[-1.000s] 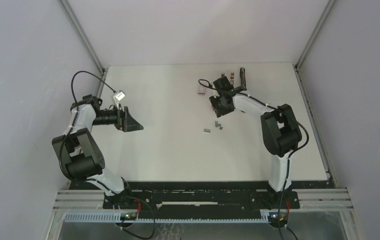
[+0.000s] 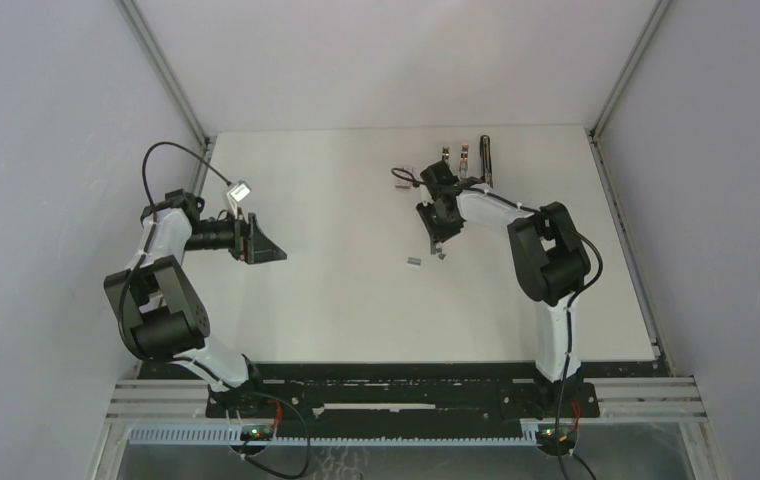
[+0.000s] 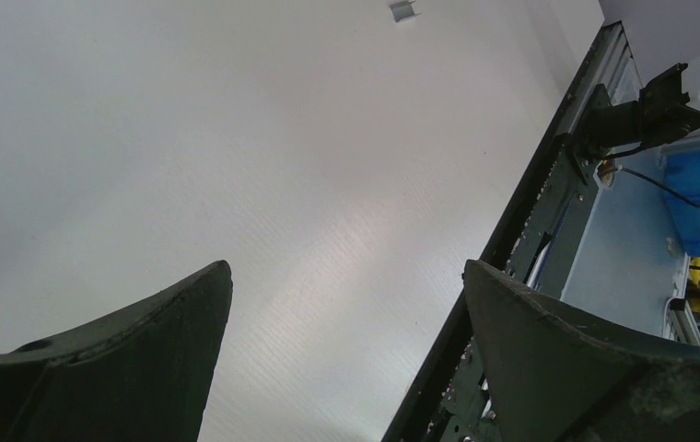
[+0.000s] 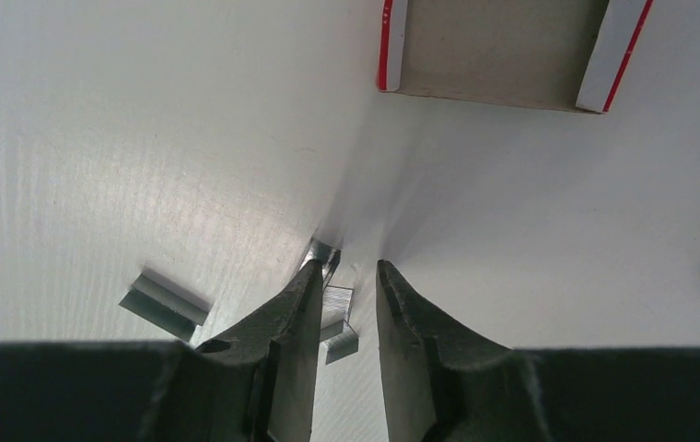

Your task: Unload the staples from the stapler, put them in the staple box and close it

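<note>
Small grey staple strips lie on the white table. One strip [image 4: 164, 304] sits apart on the left in the right wrist view; another strip [image 4: 324, 250] shows beside the tip of a finger, with small pieces [image 4: 339, 341] close by. My right gripper points down over this cluster, its fingertips a short gap apart and nothing held between them. One finger partly covers the cluster. Far to the left, my left gripper is open and empty above bare table. A long dark object [image 2: 486, 160], apparently the stapler, lies at the back right.
An open box with red edges [image 4: 503, 55] lies beyond the right gripper. Two small cylinders, one of them red and silver [image 2: 464, 158], lie beside the dark long object. The table's left and front areas are clear.
My right arm has moved slightly left and toward the front, bringing its gripper over the staple cluster. The left arm and the staples look unmoved.
</note>
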